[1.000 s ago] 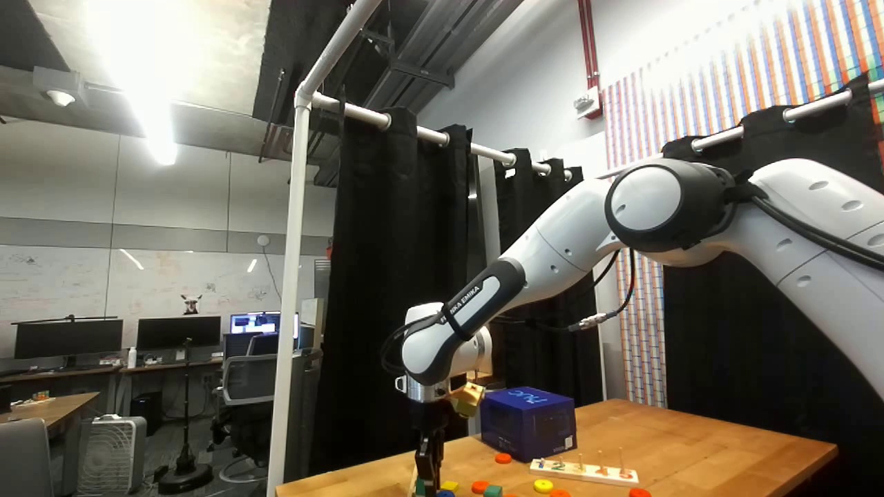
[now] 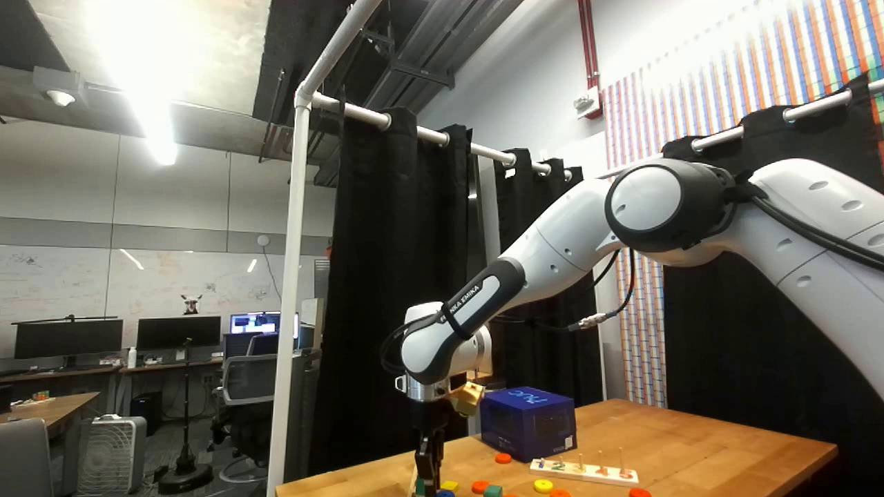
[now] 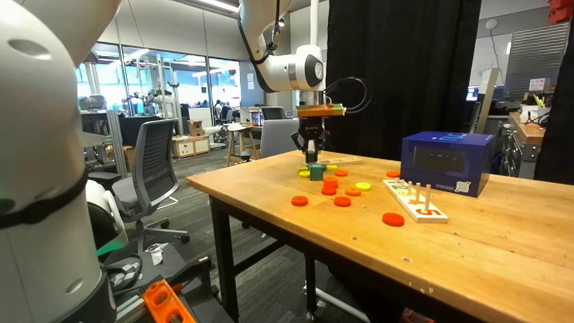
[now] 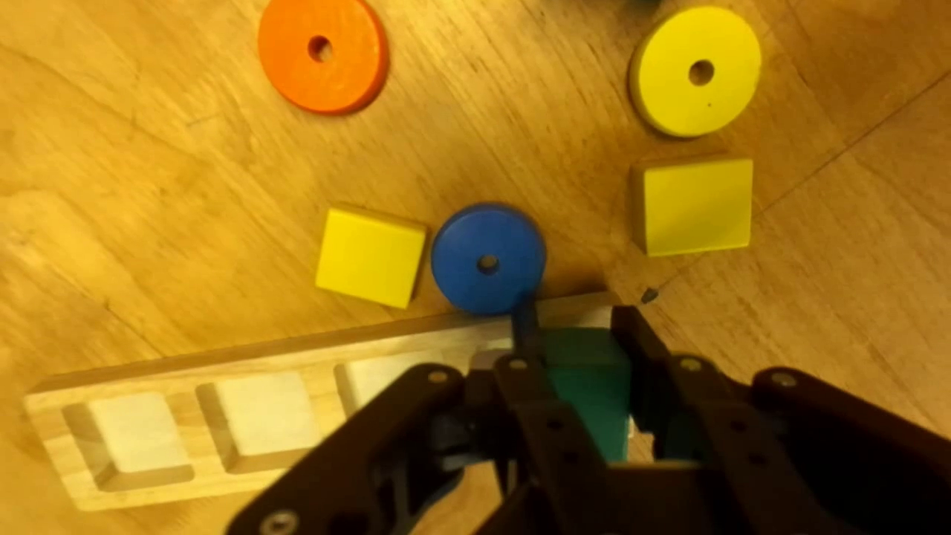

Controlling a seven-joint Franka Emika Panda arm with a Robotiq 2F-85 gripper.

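Between the fingers of my gripper is a green block, and the fingers are shut on it. The block is over the right end of a light wooden tray with square recesses, as the wrist view shows. Whether it touches the tray's floor I cannot tell. In exterior view 2 my gripper points straight down at the far left part of the table. A second green block stands on the table in front of it.
Close to the tray lie a blue disc and two yellow blocks. Several orange and yellow discs are scattered nearby. A numbered peg board and a blue box stand to the right. The table's right side is otherwise largely clear.
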